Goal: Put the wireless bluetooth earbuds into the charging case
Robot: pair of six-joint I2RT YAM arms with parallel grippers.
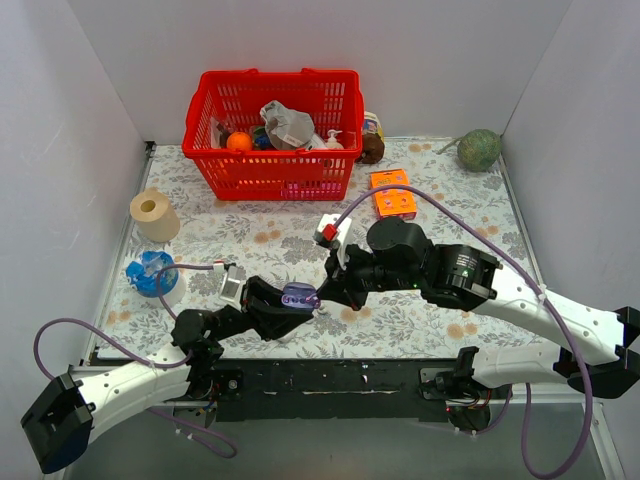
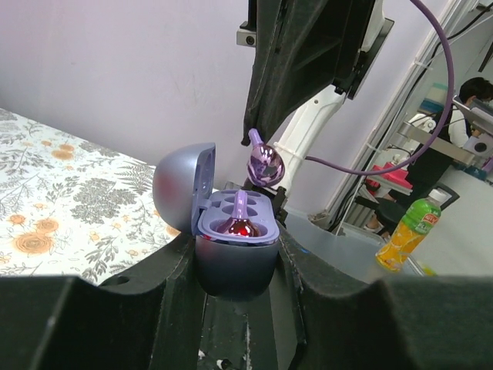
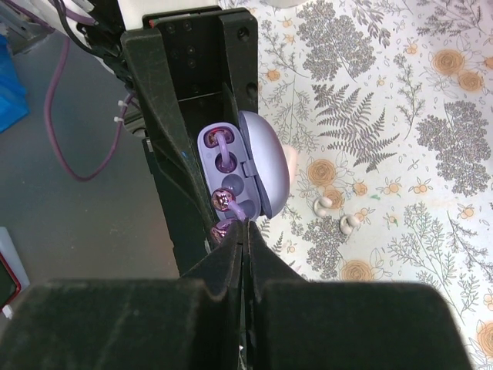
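My left gripper is shut on the lilac charging case (image 2: 237, 258), whose lid (image 2: 173, 189) stands open. One shiny purple earbud (image 3: 224, 150) sits in the sockets at one end of the case. A second shiny earbud (image 2: 266, 165) hangs from the tip of my right gripper, which appears shut on its thin bridge. In the left wrist view this earbud is above and beyond the case's open tray, apart from it. The right wrist view has it overlapping the free sockets (image 3: 232, 183); exact depth is unclear there.
Two small cream curved pieces (image 3: 322, 206) lie on the floral tabletop. A red basket (image 1: 272, 180) with items stands at the back, an orange box (image 1: 394, 195) to its right. A paper roll (image 1: 155, 215) and blue bag (image 1: 150, 275) are at left.
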